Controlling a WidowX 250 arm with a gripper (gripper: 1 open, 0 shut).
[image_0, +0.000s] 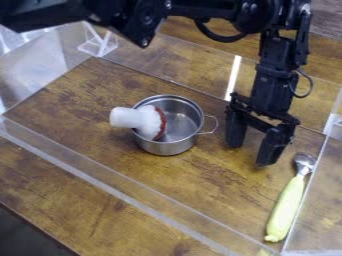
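My black gripper (253, 136) is low over the wooden surface at the right, right of a steel pot (181, 141), with its fingers apart and nothing seen between them. The pot holds a white cylindrical object (130, 118) with a red part, lying tilted and sticking out over the left rim. A pale yellow corn-like object (285, 210) lies at the lower right, with a metal spoon-like utensil (302, 164) at its upper end.
Clear plastic walls (174, 207) border the wooden board (80, 95). The board left of the pot and the space below it are clear. A white strip (234, 75) stands behind my arm.
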